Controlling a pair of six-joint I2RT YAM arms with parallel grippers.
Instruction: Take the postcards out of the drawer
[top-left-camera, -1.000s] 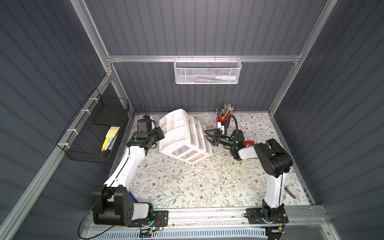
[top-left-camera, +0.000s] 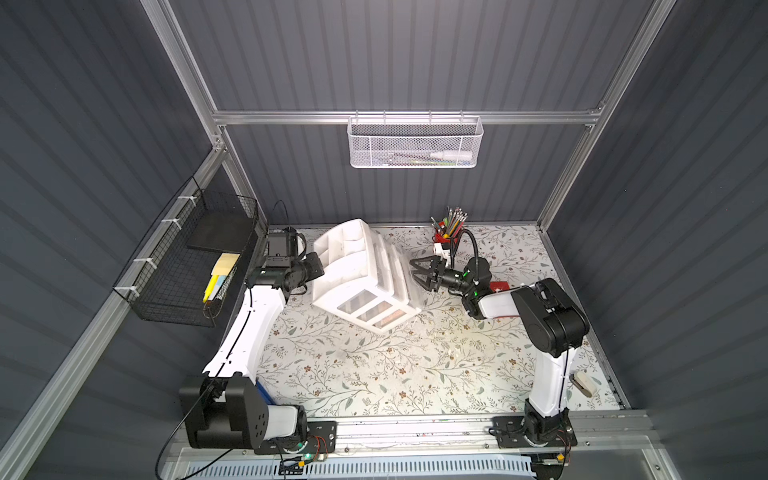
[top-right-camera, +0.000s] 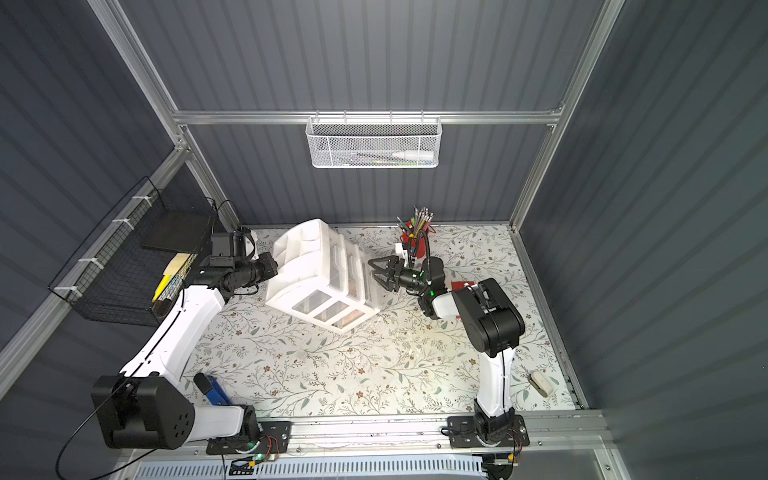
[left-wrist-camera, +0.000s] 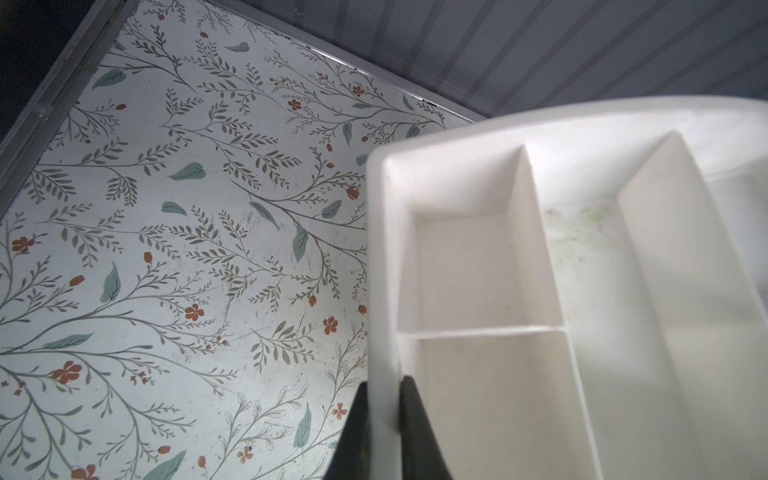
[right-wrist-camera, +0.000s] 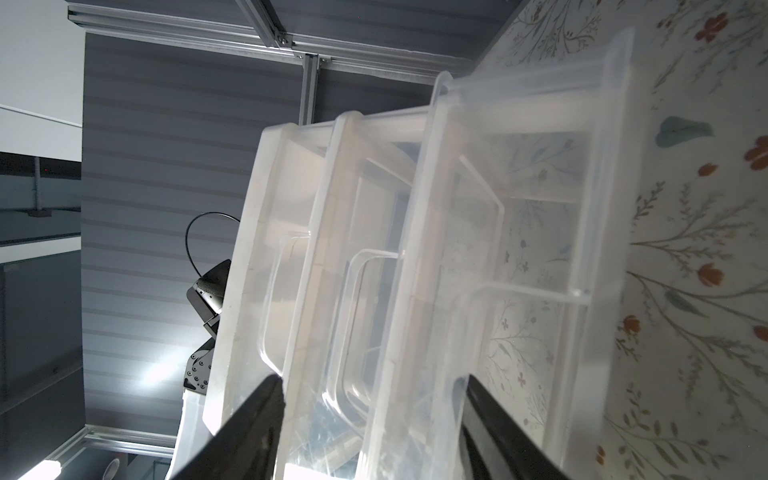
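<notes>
A white organizer (top-left-camera: 345, 268) with clear drawers (right-wrist-camera: 376, 272) stands at an angle on the table. In the left wrist view, the fingertips of my left gripper sit on either side of the organizer's thin side rim, shut on it. My right gripper (top-left-camera: 429, 274) is at the drawer side, open. In the right wrist view, its blurred fingers (right-wrist-camera: 252, 428) are spread apart in front of the drawer fronts. The lowest drawer (right-wrist-camera: 528, 200) juts out beyond those above it. No postcards can be made out; a reddish patch shows faintly through the organizer's side.
A red pen holder (top-left-camera: 448, 232) stands behind my right gripper, and a red object (top-left-camera: 499, 286) lies under the right arm. A black wire basket (top-left-camera: 172, 296) hangs on the left wall. The front middle of the table is clear.
My left gripper and arm have shifted slightly to the left, and the organizer has moved a little the same way. The right gripper stays nearly in place.
</notes>
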